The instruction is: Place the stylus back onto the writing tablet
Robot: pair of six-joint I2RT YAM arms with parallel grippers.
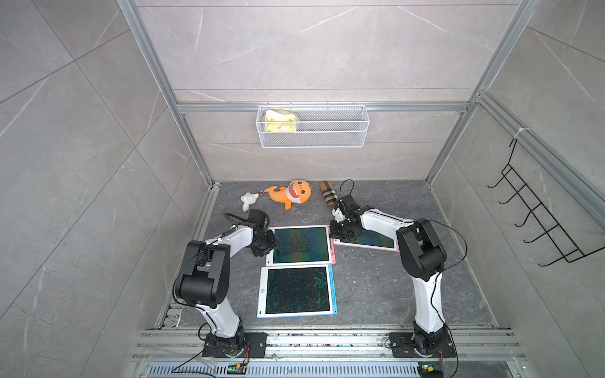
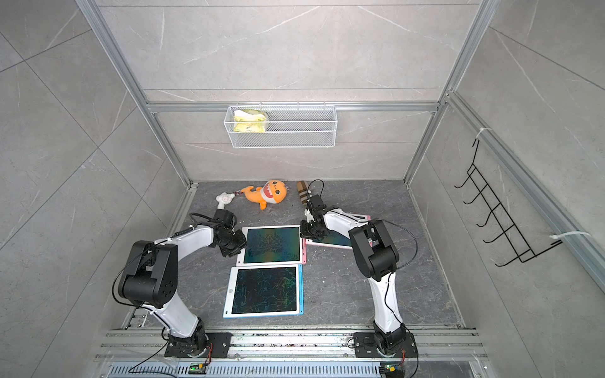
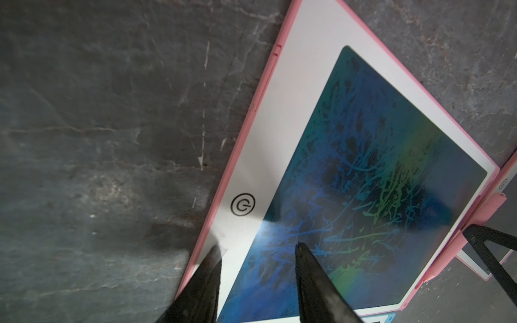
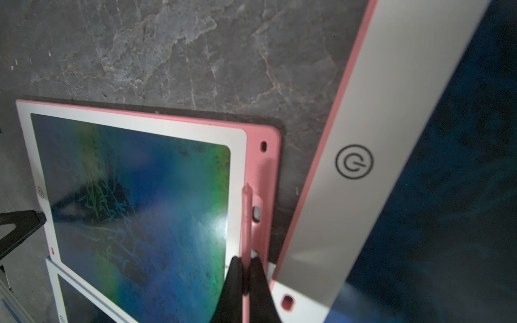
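Observation:
A pink stylus [image 4: 246, 220] is pinched in my right gripper, its tip pointing up in the right wrist view. It lies along and above the pink side strip [image 4: 264, 167] of the left pink-edged tablet [image 4: 237, 161]; whether it touches the strip I cannot tell. In the left wrist view the stylus [image 3: 491, 207] lies along that tablet's right edge, with a black finger over it. My left gripper stands open at the tablet's opposite edge, near the power-button side, nothing visible between its fingers.
A blue-edged tablet [image 1: 297, 291] lies in front. Another pink-edged tablet [image 1: 371, 239] sits under the right arm. Behind are an orange shark toy [image 1: 291, 193], a white toy [image 1: 249, 200] and a brown striped item [image 1: 327, 191]. The front right table is clear.

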